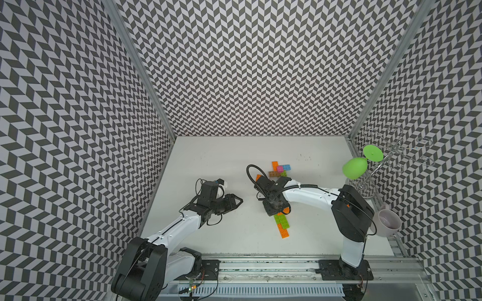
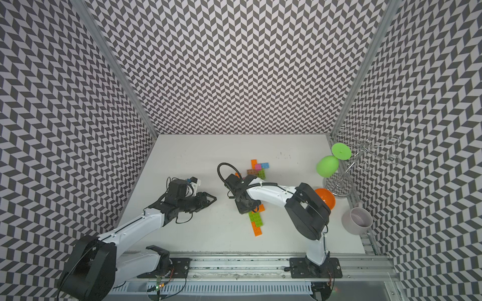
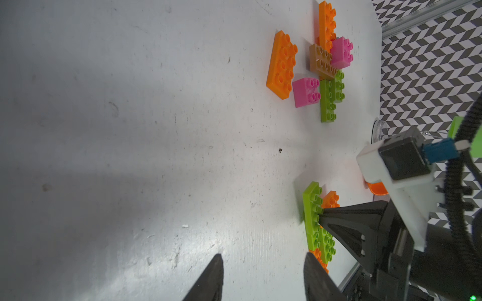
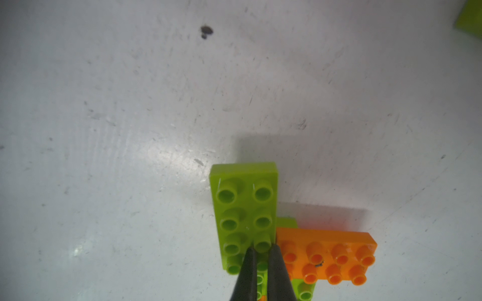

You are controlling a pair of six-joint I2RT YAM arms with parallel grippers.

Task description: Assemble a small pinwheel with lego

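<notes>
My right gripper is shut and sits low over the studs of a light green brick (image 4: 246, 215); no brick shows gripped between its fingers. That brick appears raised above its neighbours. To its right an orange brick (image 4: 326, 254) lies across a lower green piece (image 4: 305, 291), part of the cluster being built. The cluster continues toward the front of the table with a green brick (image 1: 284, 221) and an orange brick (image 1: 283, 231). Away to the left, my left gripper stands open above bare table, nothing between its fingers.
Behind the right gripper lie a loose orange brick (image 3: 282, 65), a pink brick (image 3: 305, 92), a brown brick (image 3: 321, 61) and several others. A mug (image 2: 357, 220), an orange cup (image 2: 326, 198) and a wire stand (image 2: 351, 165) line the right edge. Table centre-left is clear.
</notes>
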